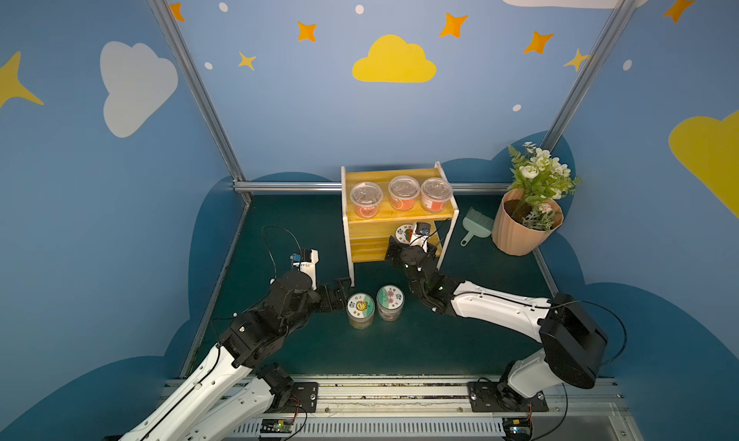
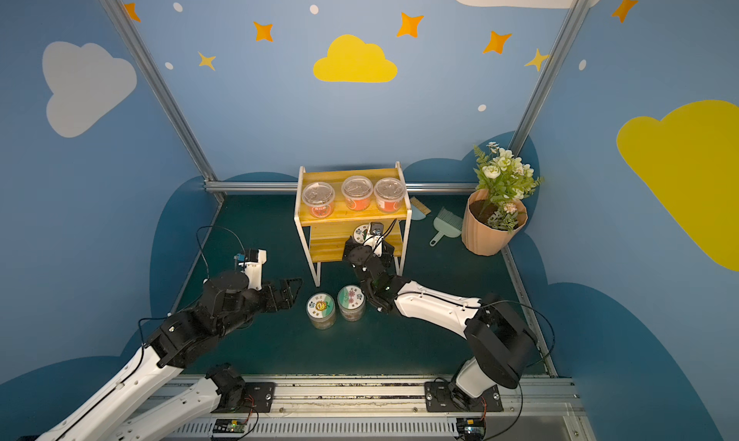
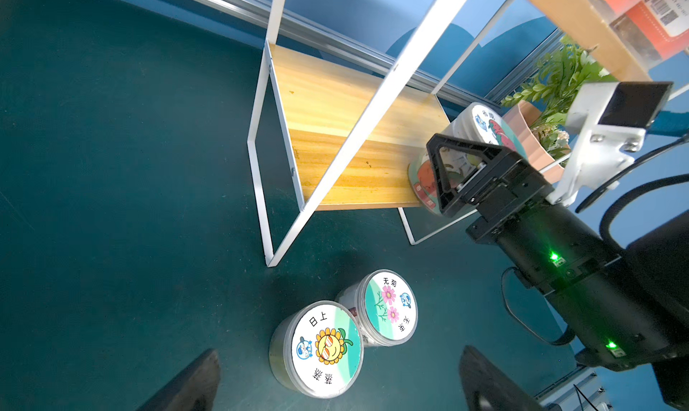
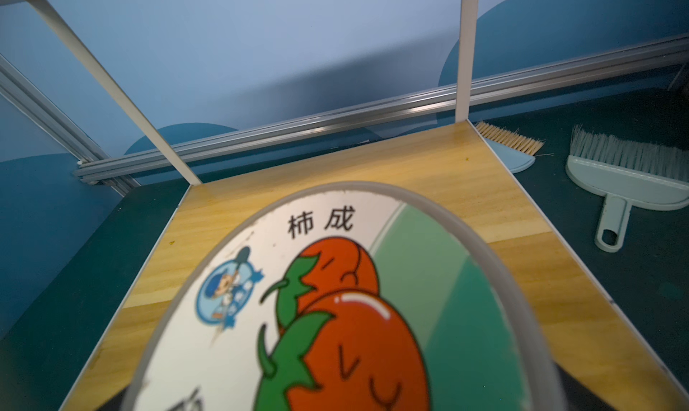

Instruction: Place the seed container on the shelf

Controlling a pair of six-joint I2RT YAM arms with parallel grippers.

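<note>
A round container with a persimmon lid (image 4: 344, 310) sits on the lower wooden board (image 3: 337, 117) of the white-framed shelf. My right gripper is open at that container, in front of the shelf, its fingers largely hidden in the right wrist view. Two more containers, sunflower lid (image 1: 361, 308) and pink-flower lid (image 1: 390, 302), stand on the green floor before the shelf. My left gripper is open above and beside them at their left, with nothing held.
Three clear tubs (image 1: 403, 192) stand on the top board. To the right are two small brushes (image 4: 509, 145) and a potted plant (image 1: 517, 233). The floor left of the shelf is clear.
</note>
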